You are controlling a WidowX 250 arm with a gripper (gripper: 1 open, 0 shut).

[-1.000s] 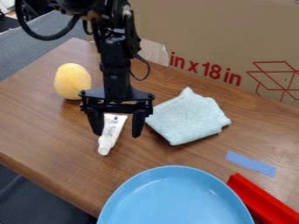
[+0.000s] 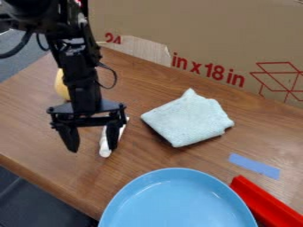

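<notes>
My black gripper (image 2: pixel 90 142) hangs open over the wooden table, left of center, its two fingers pointing down. Just behind and beside its right finger lies a white tube (image 2: pixel 106 147), partly hidden by the gripper. To the right is a folded pale blue cloth (image 2: pixel 187 119). A yellow rounded object (image 2: pixel 60 83) sits behind the arm, mostly hidden by it.
A blue plate (image 2: pixel 178 204) fills the front center. A red object (image 2: pixel 267 204) lies at the front right, near a strip of blue tape (image 2: pixel 253 165). A cardboard panel (image 2: pixel 213 44) stands along the back. The table's left front edge borders a dark gap.
The arm and open gripper have moved left, away from the cloth, and now cover more of the yellow object. The other things lie where they were.
</notes>
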